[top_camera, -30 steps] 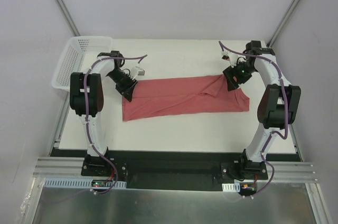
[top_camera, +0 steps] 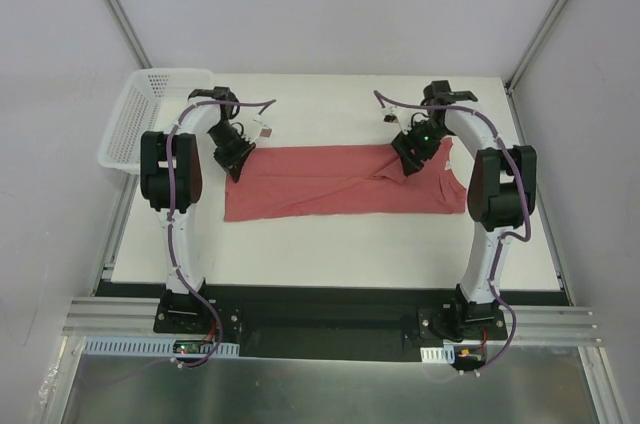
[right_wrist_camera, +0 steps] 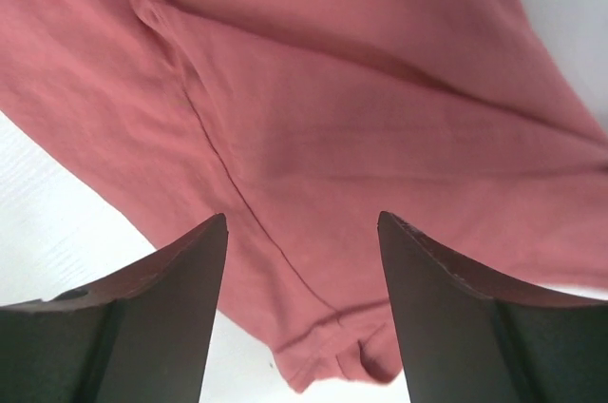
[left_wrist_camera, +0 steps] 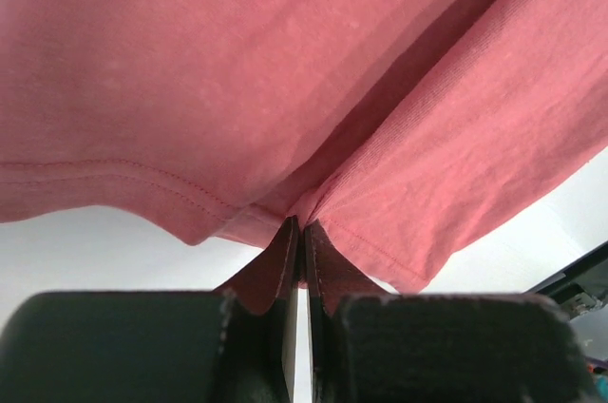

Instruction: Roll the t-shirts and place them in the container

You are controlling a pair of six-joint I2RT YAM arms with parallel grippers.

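Observation:
A red t-shirt lies spread across the middle of the white table, folded lengthwise with one layer slanting over another. At its left end, my left gripper is shut on the fabric; in the left wrist view, a pinched fold of the t-shirt runs into the closed fingertips. Toward the right part of the cloth, my right gripper hovers with its fingers apart. Seen from the right wrist, the fingers stand wide on either side with the creased t-shirt below and nothing gripped.
A white basket stands at the table's back left corner, partly behind the left arm. Bare white table shows in front of the shirt and behind it.
My right gripper has moved left over the shirt. My left gripper shifted slightly left, and the whole shirt slid a little left with it.

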